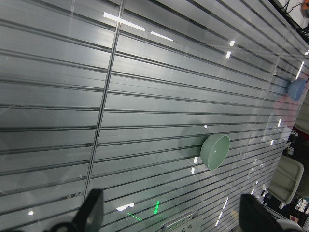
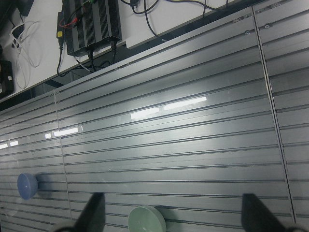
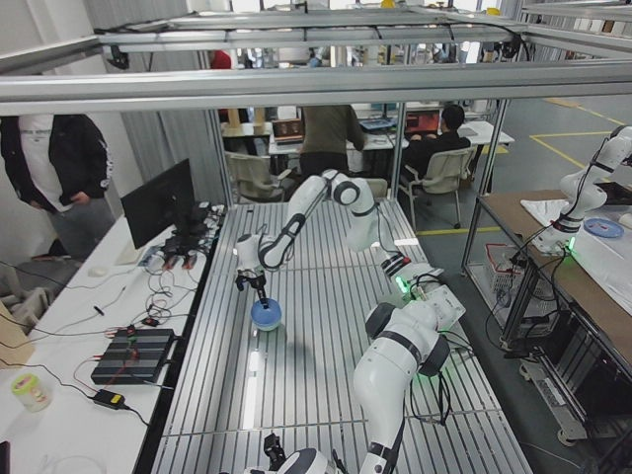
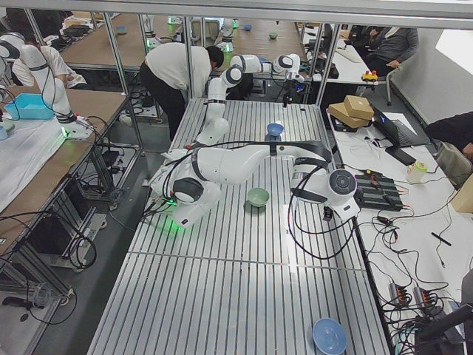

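Observation:
In the camera left view, the far arm's gripper (image 3: 259,293) reaches down at a blue bowl (image 3: 266,318); its grip is too small to tell. The near arm's gripper (image 3: 275,449) is at the bottom edge. The camera right view shows a green bowl (image 4: 258,196) mid-table and blue bowls near (image 4: 330,336) and far (image 4: 274,129). In the left wrist view, my open gripper is above the table, with green (image 1: 215,152) and blue (image 1: 296,89) bowls apart from it. My right gripper is open too, above a green bowl (image 2: 147,219), a blue one (image 2: 27,185) farther off.
The slatted metal table (image 3: 227,395) has wide bare stretches. Beside it runs a white desk (image 3: 59,434) with a monitor (image 3: 158,202), power boxes (image 3: 128,357) and cables. Another arm (image 3: 583,193) stands at a neighbouring table. People are around the frame.

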